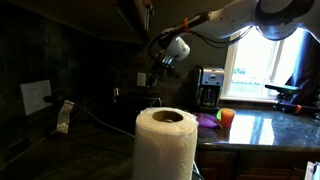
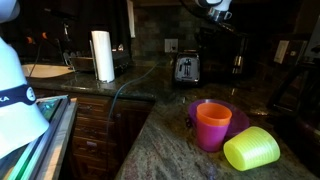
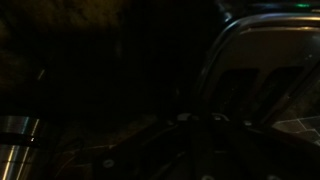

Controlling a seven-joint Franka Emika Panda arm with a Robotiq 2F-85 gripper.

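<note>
Up at the back, against the dark tiled wall, my gripper (image 1: 154, 76) hangs from the white arm. In the wrist view the dark gripper looks shut, and nothing shows between its fingers. Beyond the fingers, on the right, is the top of a toaster-like appliance (image 3: 262, 42) with two dark slots. That view is very dim, so the distance to it is hard to judge. The toaster (image 2: 187, 69) stands at the back of the counter in the second exterior view.
A tall paper towel roll (image 1: 165, 148) stands in the foreground. An orange cup (image 2: 212, 127) sits beside a purple bowl (image 2: 238, 120), with a yellow-green cup (image 2: 251, 149) lying next to it. A coffee maker (image 1: 209, 88) stands near the window. The counter's middle (image 2: 160, 125) is clear.
</note>
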